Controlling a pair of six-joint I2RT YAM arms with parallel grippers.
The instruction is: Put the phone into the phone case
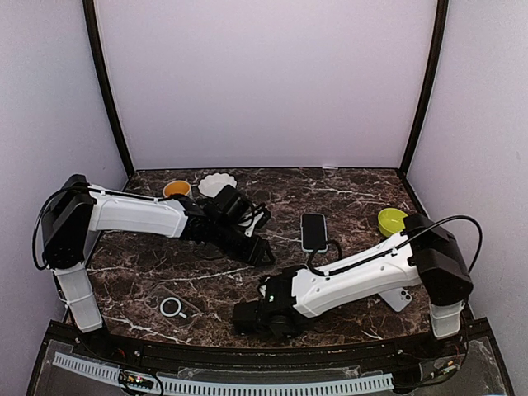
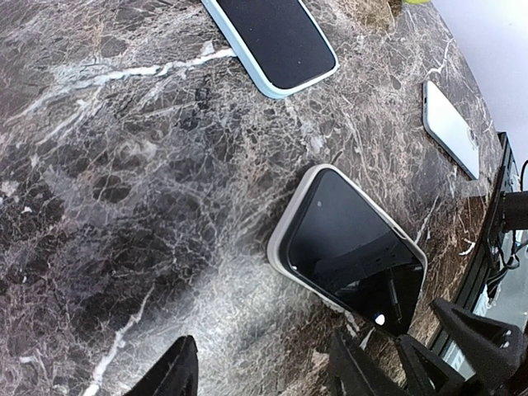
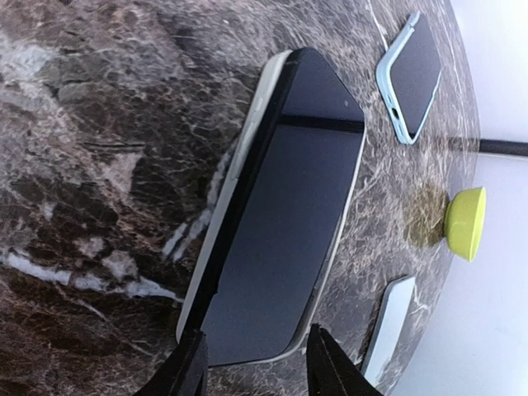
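Note:
A black-screened phone with pale sides (image 2: 346, 239) (image 3: 268, 231) lies face up on the marble table, mostly hidden under my right arm in the top view. My right gripper (image 1: 260, 318) is low over its near end, fingers apart, nothing seen held. My left gripper (image 1: 256, 252) hangs open above the table behind it, nothing between its fingers. A clear case with a ring (image 1: 172, 308) lies at the front left in the top view. A light-blue-edged phone (image 1: 313, 231) (image 2: 272, 41) lies farther back.
A silver phone (image 1: 396, 299) lies at the right, near a yellow-green bowl (image 1: 391, 221). An orange cup (image 1: 176, 188) and a white scalloped plate (image 1: 217, 183) stand at the back left. The back middle is clear.

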